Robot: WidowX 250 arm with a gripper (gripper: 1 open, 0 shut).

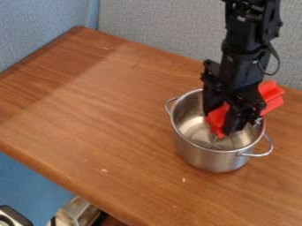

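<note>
A steel pot [210,154] with two handles stands on the right part of the wooden table. My black gripper [232,113] reaches down from above into the pot's mouth. A red object [270,95] shows behind and around the gripper, partly inside the pot and partly above its right rim. The arm hides much of it, and I cannot tell whether the fingers are shut on it.
The wooden table [94,106] is clear across its left and middle. A grey textured wall stands at the back, a blue one at the left. A small metal fitting sits beyond the table's near-left edge.
</note>
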